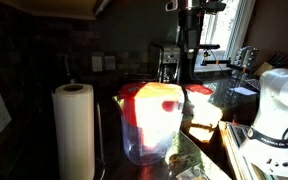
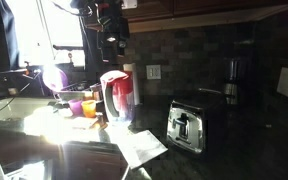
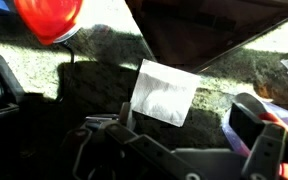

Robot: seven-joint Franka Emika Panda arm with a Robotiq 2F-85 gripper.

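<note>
My gripper stands open in the wrist view, its dark fingers wide apart with nothing seen between them. A square of white paper or cloth (image 3: 164, 93) lies flat on the dark speckled counter, beyond the fingertips. In the first exterior view the gripper hangs high at the upper right, above the counter and clear of things below. A clear pitcher (image 1: 149, 138) with a red lid (image 1: 151, 91) stands near the middle of that view. The red top (image 3: 49, 16) at the wrist view's upper left looks like the same lid.
A paper towel roll (image 1: 74, 130) stands upright left of the pitcher. In the second exterior view, a shiny toaster (image 2: 187, 125) sits to the right, and pink and orange cups (image 2: 83, 108) are by the bright window. A dark brown cabinet front stands below the counter's edge.
</note>
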